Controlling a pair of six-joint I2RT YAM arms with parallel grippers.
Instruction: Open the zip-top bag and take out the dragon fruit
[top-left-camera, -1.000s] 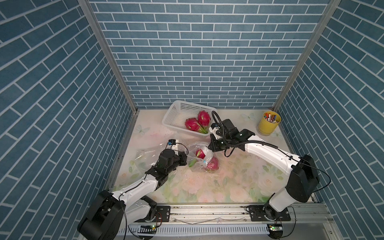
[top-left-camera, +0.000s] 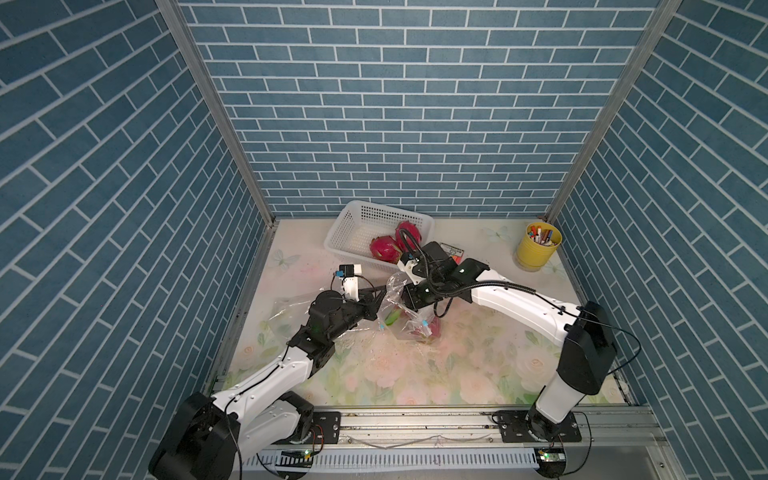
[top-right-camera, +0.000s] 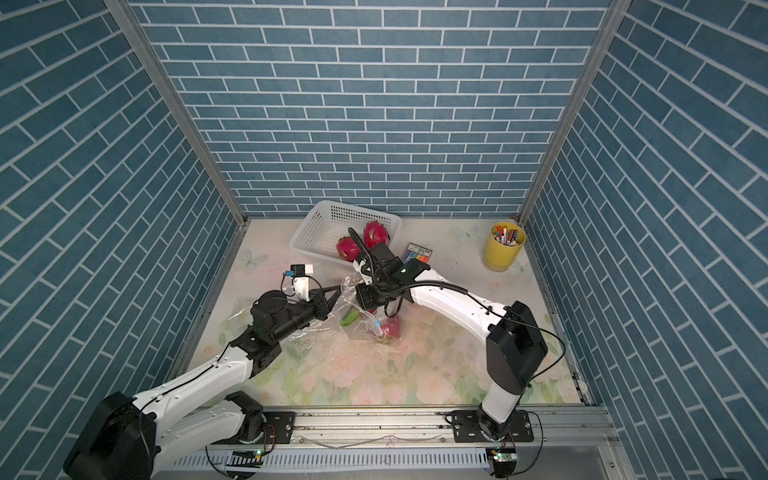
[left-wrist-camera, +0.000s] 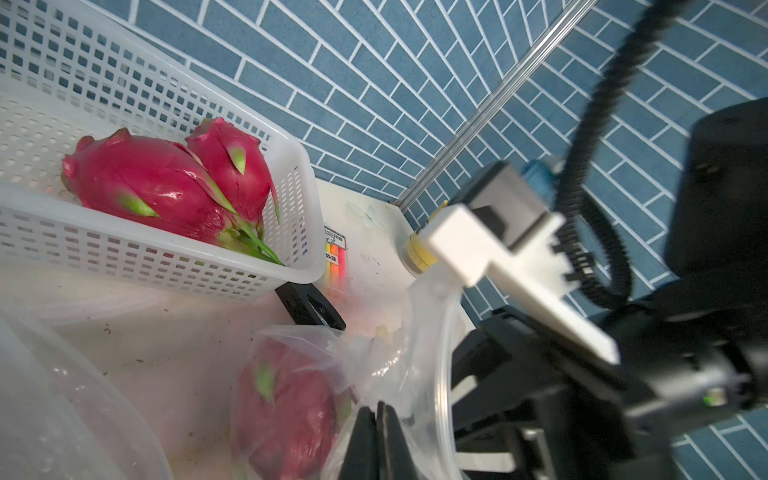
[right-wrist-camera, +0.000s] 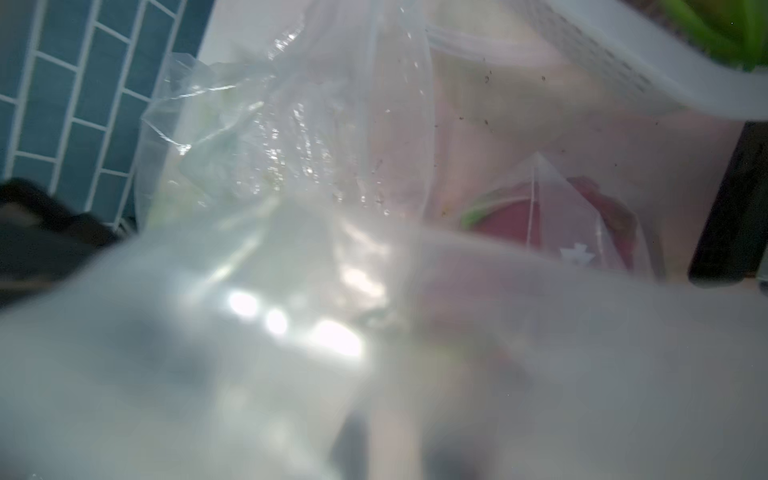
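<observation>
A clear zip top bag (top-left-camera: 420, 328) lies on the middle of the table, with red dragon fruit (left-wrist-camera: 288, 408) showing through its film. My right gripper (top-left-camera: 406, 299) is at the bag's raised upper edge, shut on gathered film; in the right wrist view, blurred plastic (right-wrist-camera: 160, 360) covers most of the frame and hides its fingertips. Close by on the left, my left gripper is shut, its tips together in front of the film. Whether a thin fold is pinched there cannot be told. The right arm partly covers the bag's contents from above.
A white basket (top-left-camera: 345, 228) with two dragon fruits (top-right-camera: 376, 233) stands behind the bag. Beside it are a marker pack (top-right-camera: 417, 253) and a black object (left-wrist-camera: 310, 306). Another flat clear bag (top-left-camera: 292, 320) lies left; a yellow cup (top-left-camera: 534, 249) stands back right. The front table is free.
My right gripper has moved left, raising the bag's edge with it and covering the fruit inside. My left gripper has shifted up and a little right, so the two grippers are closer together.
</observation>
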